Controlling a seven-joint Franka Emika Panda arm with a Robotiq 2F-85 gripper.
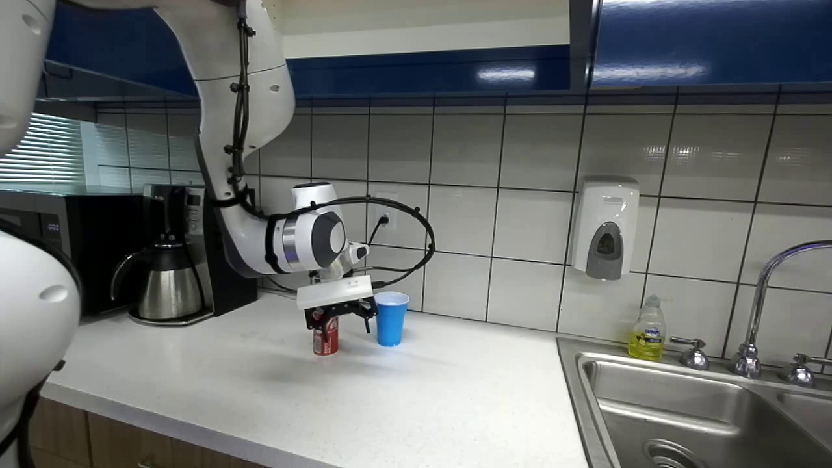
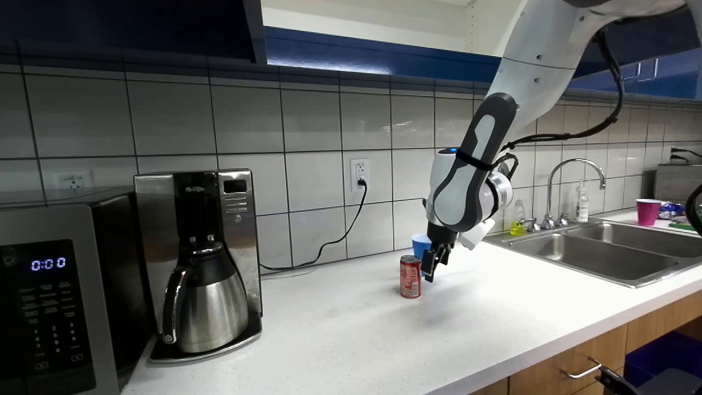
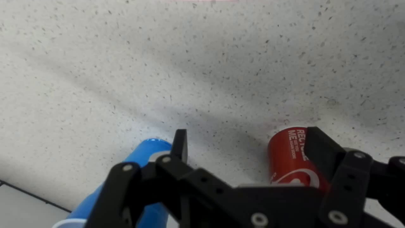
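Observation:
A red soda can (image 1: 327,340) stands upright on the white counter, with a blue cup (image 1: 391,320) upright a little to its right and behind. Low over the can hangs my gripper (image 1: 344,321), open, its fingers spread wide. In the wrist view, one finger (image 3: 321,150) overlaps the can (image 3: 290,154), while the other finger (image 3: 181,146) is in front of the cup (image 3: 142,154). Bare counter and part of the can show between the fingertips. From the other side, the can (image 2: 409,280) stands just left of the gripper (image 2: 431,263), and the cup (image 2: 419,243) is partly hidden behind it.
A coffee maker (image 2: 240,197) and a microwave (image 2: 98,276) occupy the left end. On the right lies a steel sink (image 1: 671,390) with a dish soap bottle (image 1: 649,331). The tiled wall runs close behind the cup. Counter (image 1: 437,405) in front is clear.

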